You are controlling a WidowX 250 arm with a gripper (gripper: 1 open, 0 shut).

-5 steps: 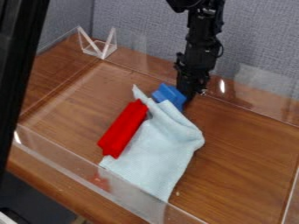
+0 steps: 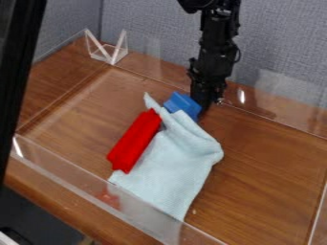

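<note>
My black gripper (image 2: 205, 94) reaches down from the top to just behind a blue block (image 2: 185, 106) near the back of the wooden surface; its fingertips are dark and small, so their state is unclear. A red block (image 2: 134, 141) lies at the left edge of a pale cloth (image 2: 169, 180), whose top corner reaches up beside the blue block.
Clear low walls edge the wooden surface (image 2: 250, 182). A clear V-shaped object (image 2: 106, 50) stands at the back left. The left and right parts of the surface are free; a dark upright band runs along the left of the view.
</note>
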